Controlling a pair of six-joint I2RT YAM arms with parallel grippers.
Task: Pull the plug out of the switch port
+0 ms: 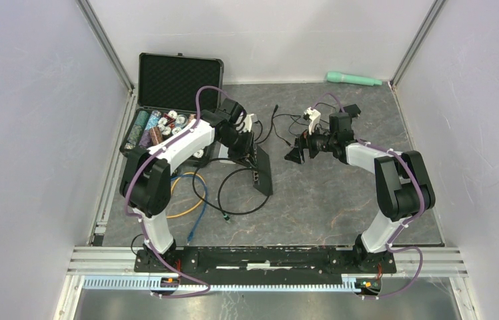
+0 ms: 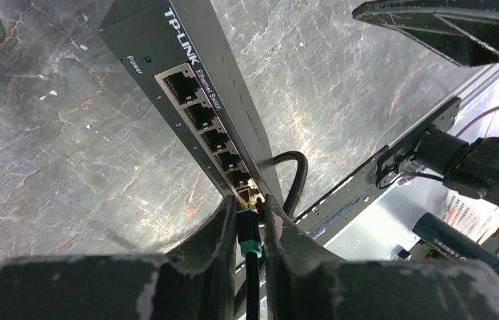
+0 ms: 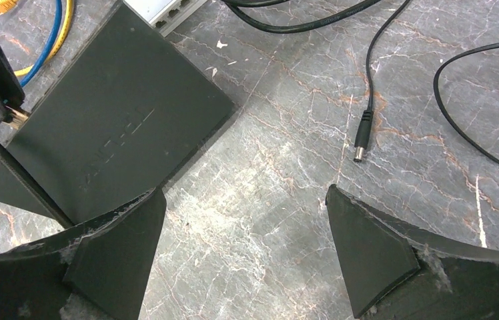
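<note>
The black TP-LINK switch [image 2: 200, 87] [image 1: 263, 175] shows its row of ports in the left wrist view, tilted on the grey table. My left gripper is shut on the plug [image 2: 248, 233], a dark connector with a teal band, at the lowest port; whether it is still seated is hard to tell. A black cable runs from it. My right gripper stands open over bare table, right of the switch, with nothing between its fingers.
A case [image 1: 180, 83] of spools or chips stands at back left. A blue cable [image 1: 200, 213] and yellow cable lie at front left. A DC plug [image 3: 363, 133] and thin cables lie right of the switch. A green cylinder [image 1: 353, 79] lies at the back. Front right table is clear.
</note>
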